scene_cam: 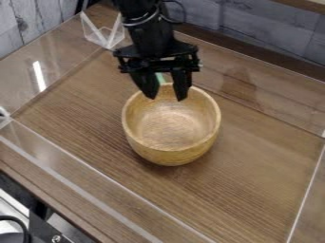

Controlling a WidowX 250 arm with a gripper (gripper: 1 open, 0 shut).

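Note:
A round, light wooden bowl [170, 131] sits near the middle of the table, its inside bare where visible. My black gripper [165, 87] hangs over the bowl's back rim, its two fingers pointing down and apart, so it is open; I see nothing held between them. A small green object [160, 78] shows behind the gripper, mostly hidden by it.
The wooden tabletop [254, 180] is clear to the right and front. A white, clear item, perhaps plastic, lies at the left edge. A raised wooden edge runs along the back right.

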